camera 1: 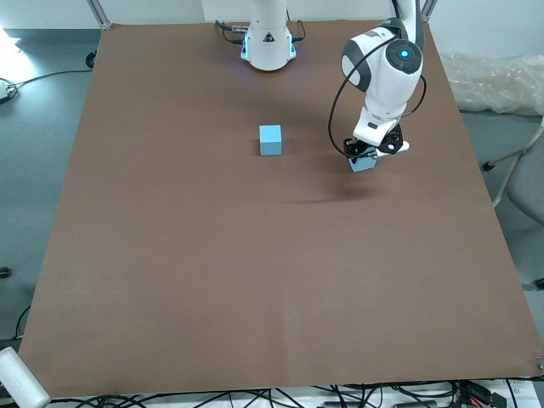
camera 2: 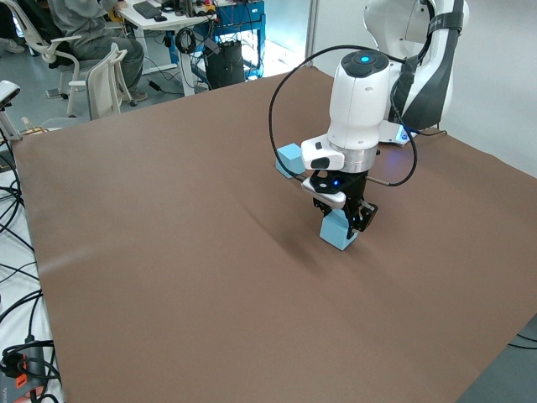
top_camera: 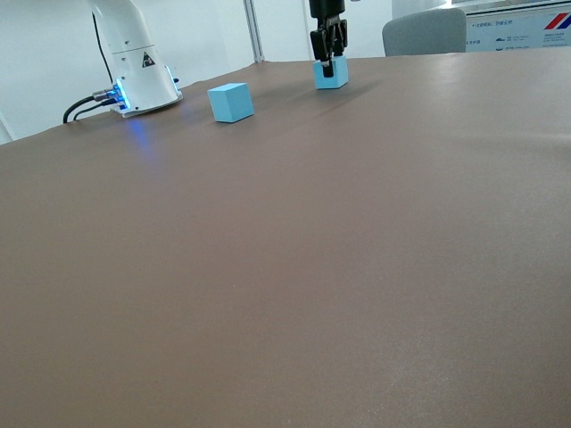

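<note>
Two light blue cubes are on the brown table. One cube (camera 1: 270,140) (top_camera: 231,102) (camera 2: 290,159) stands alone toward the back. The other cube (camera 1: 362,165) (top_camera: 331,78) (camera 2: 336,229) sits beneath my black gripper (camera 1: 365,150) (top_camera: 328,55) (camera 2: 344,218), whose fingers are down at its top and sides. In the top view a finger overlaps the cube's upper part. Whether the fingers are closed on it or only around it I cannot tell.
The white arm base (camera 1: 269,47) stands at the back of the table (camera 1: 255,255), with cables beside it. Much of the table's middle and front is clear. A grey chair (camera 1: 527,178) is beyond the right edge.
</note>
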